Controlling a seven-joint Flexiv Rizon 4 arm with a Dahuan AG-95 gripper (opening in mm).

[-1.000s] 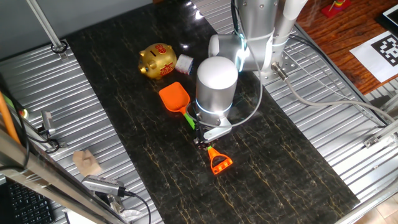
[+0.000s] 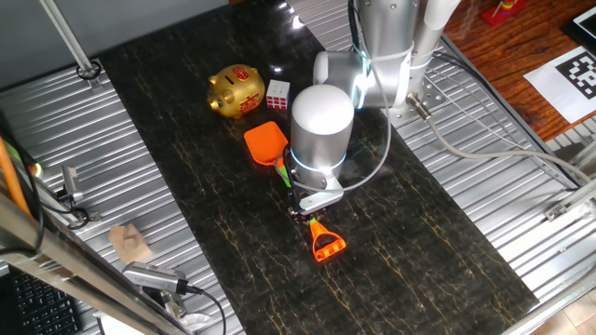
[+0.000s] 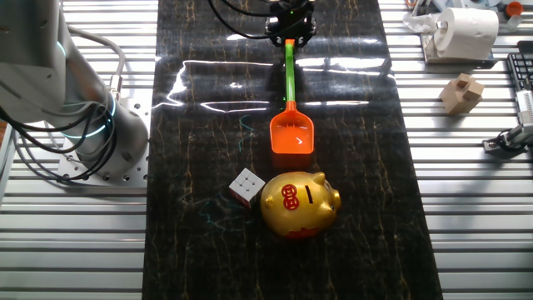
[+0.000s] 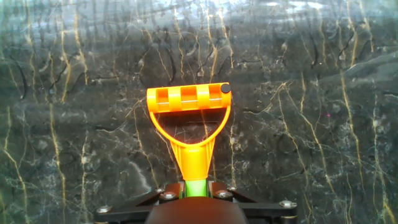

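Observation:
A toy shovel is stretched out over the dark marbled board, with an orange scoop (image 3: 292, 133), a green shaft (image 3: 290, 82) and an orange D-shaped handle (image 4: 189, 99). My gripper is shut on the green shaft just below that handle. From above, the arm covers part of the shaft, while the handle (image 2: 327, 244) sticks out on the near side. Close to the scoop's far end are a golden piggy bank (image 3: 298, 205) and a small red-and-white cube (image 3: 247, 187), side by side. Whether the shovel touches the board is unclear.
Bare board (image 2: 400, 270) stretches to the near right of the shovel. A wooden block (image 3: 461, 94) and a paper roll (image 3: 466, 33) stand on the metal slats beyond its edge. A cable loops beside the arm.
The scoop has swung slightly right and toward the far side in exterior view 1, and the arm has shifted a little left. The cube, blurred and turned a second ago, now sits sharp and still.

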